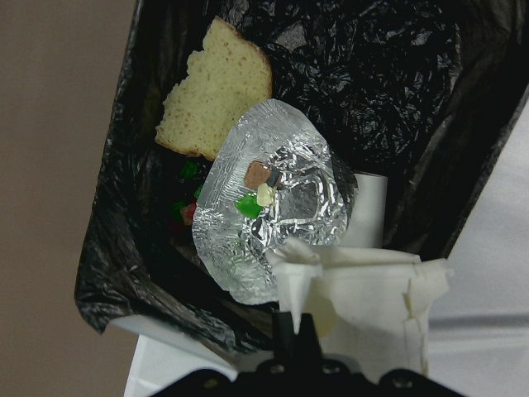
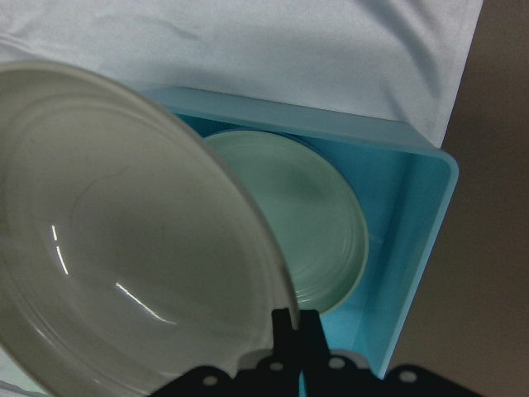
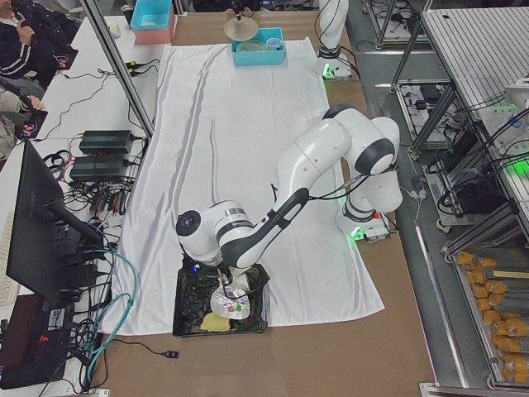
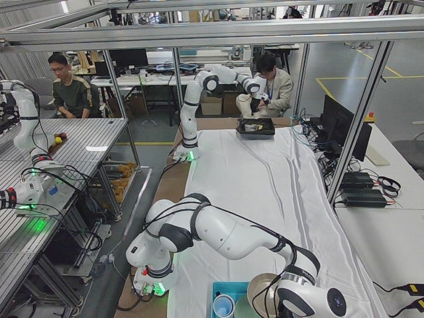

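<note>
My left gripper is over the black bag-lined bin [image 3: 190, 310], shut on a crumpled white paper [image 1: 372, 306]. Inside the bin lie bread [image 1: 211, 91], crumpled foil [image 1: 256, 223] with small coloured bits on it, and a white tube-like piece [image 1: 368, 211]. My right gripper is shut on the rim of a cream bowl [image 2: 124, 231], held tilted at the blue container [image 2: 413, 215], which holds a green plate [image 2: 306, 231] and, in the camera right view, a cup [image 4: 223, 306].
A white cloth [image 3: 248, 124] covers the middle of the table, clear between bin and blue container. A monitor [image 3: 37, 223] and cables line the left side. Seated people are nearby.
</note>
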